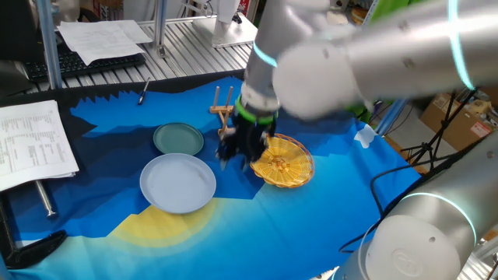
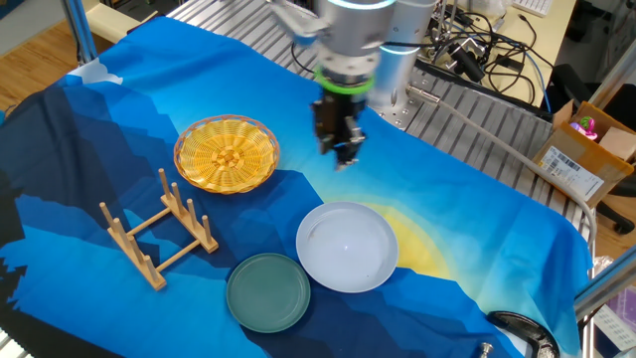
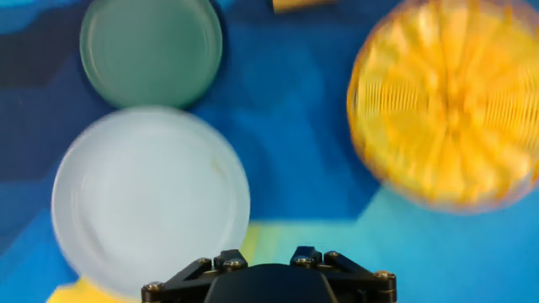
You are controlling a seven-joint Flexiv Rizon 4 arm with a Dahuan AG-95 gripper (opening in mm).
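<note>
My gripper shows at the bottom edge of the wrist view, open, its two fingertips apart and only cloth seen between them. In exterior view 2 the gripper (image 2: 343, 159) hangs above the cloth, between the wicker basket (image 2: 227, 155) and the pale blue-grey plate (image 2: 348, 247). A smaller green plate (image 2: 268, 292) lies beside the pale plate, both empty. Off to the left stands a wooden dish rack (image 2: 164, 231) with upright pegs and nothing in it. From exterior view 1, the blurred arm partly hides the rack (image 1: 221, 110) and the basket's left edge.
Blue patterned cloth (image 2: 477, 199) covers the table, with free room right of the pale plate. Papers (image 1: 35, 142) and a black clamp (image 1: 35, 253) sit at the left in exterior view 1. A pen (image 1: 144, 92) lies near the back edge.
</note>
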